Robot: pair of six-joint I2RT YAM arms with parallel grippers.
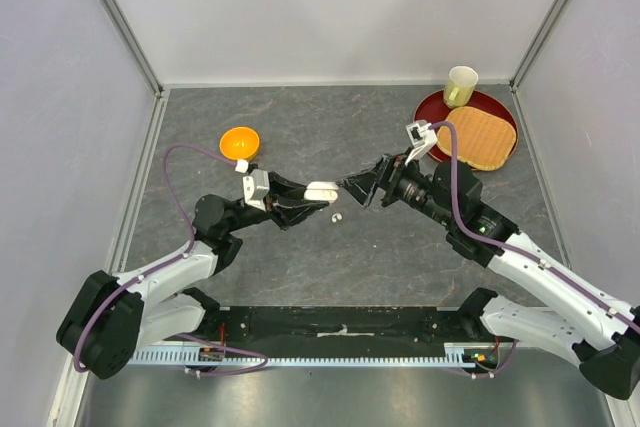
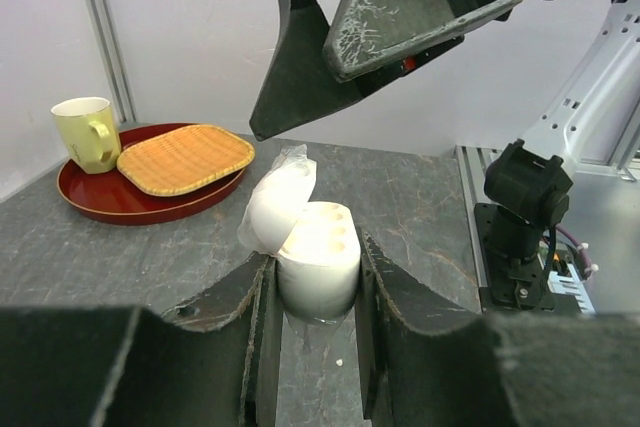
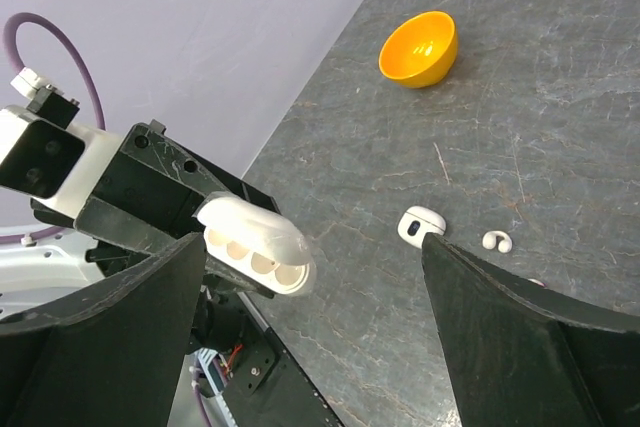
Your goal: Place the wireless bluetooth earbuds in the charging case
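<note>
The white charging case is clasped in my left gripper, its lid raised; the right wrist view shows empty round wells inside (image 3: 262,265). My right gripper stands open just right of the case, in the top view close beside it, fingers apart with nothing between them. On the table below lie small white earbuds (image 3: 497,241) and, near them, a white object with a dark mark (image 3: 421,226), partly behind a finger.
An orange bowl (image 1: 239,143) sits at the back left. A red plate (image 1: 431,108) with a woven mat and a mug (image 1: 461,85) is at the back right. The middle table is mostly clear.
</note>
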